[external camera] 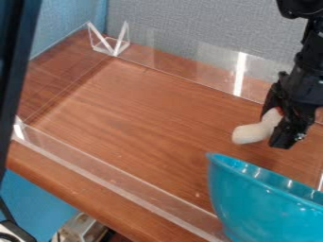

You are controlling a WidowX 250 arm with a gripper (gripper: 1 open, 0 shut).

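A pale, elongated white object (255, 130) is at the right of the wooden surface, tilted up into my black gripper (280, 126), which reaches in from the upper right. The object's upper end lies between or against the fingers; whether they are closed on it I cannot tell. A turquoise bowl (259, 203) stands in the lower right foreground, just in front of the object.
The wooden surface (139, 113) is clear on the left and middle. Clear plastic walls border it, with a clear bracket (109, 43) at the back left. A dark post (13, 76) fills the left edge.
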